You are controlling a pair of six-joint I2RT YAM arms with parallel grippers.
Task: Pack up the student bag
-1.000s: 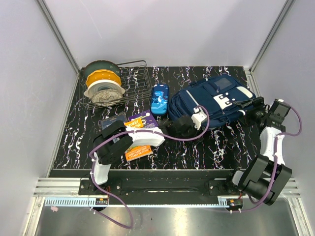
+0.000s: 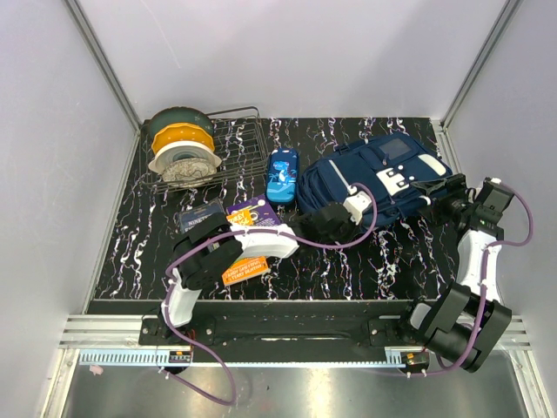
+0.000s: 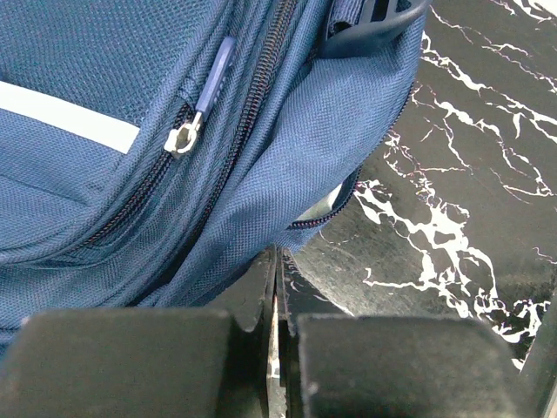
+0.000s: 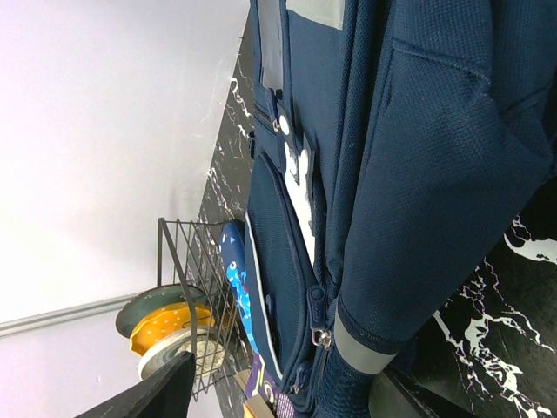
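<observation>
The navy backpack [image 2: 374, 174] lies on its side on the black marble table. In the left wrist view, its zipper [image 3: 184, 135] and fabric fill the upper left, and my left gripper is shut at the bag's lower edge, nothing visible between its fingers. My right gripper [image 2: 448, 193] is at the bag's right end; in the right wrist view it stands open around the padded strap end [image 4: 348, 383]. Books [image 2: 244, 274] and a blue pencil case [image 2: 283, 174] lie left of the bag, partly under my left arm in the top view.
A wire rack [image 2: 239, 148] with bowls and plates [image 2: 181, 138] stands at the back left. Walls close in on the sides and back. Some bare table shows in front of the bag, at the right.
Both arms have shifted very slightly since about a second ago; the bag looks essentially unchanged.
</observation>
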